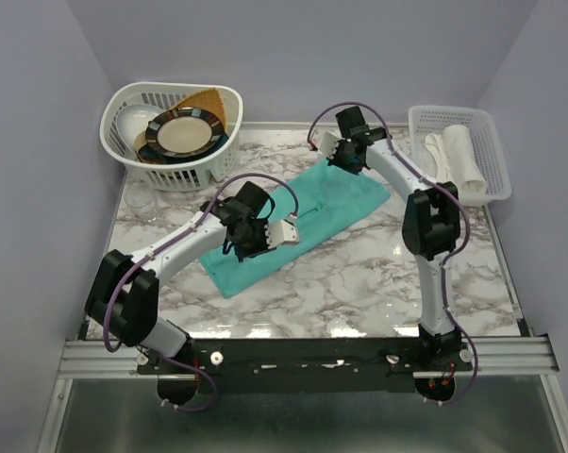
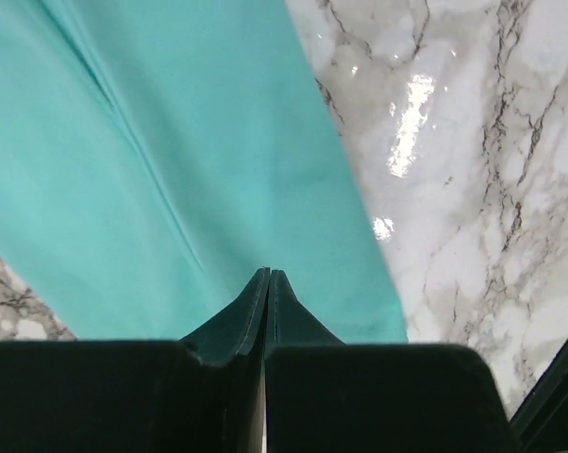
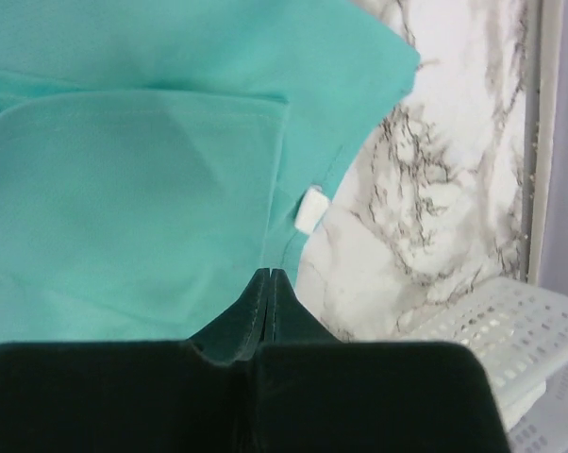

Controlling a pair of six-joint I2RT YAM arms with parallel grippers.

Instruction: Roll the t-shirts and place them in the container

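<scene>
A teal t-shirt (image 1: 317,236) lies folded lengthwise in a long diagonal strip on the marble table. Its fabric fills much of both wrist views, with a small white tag (image 3: 311,209) near an edge in the right one. My left gripper is shut, nothing visible between its fingers, over the shirt's front-left part. My right gripper is also shut, with nothing showing between its fingers, above the back-right part of the shirt.
A white basket (image 1: 207,165) with plates stands at back left, beside a clear glass (image 1: 141,203). A second basket (image 1: 484,132) holds rolled white cloths at back right. The front middle and right of the table (image 1: 378,283) are clear.
</scene>
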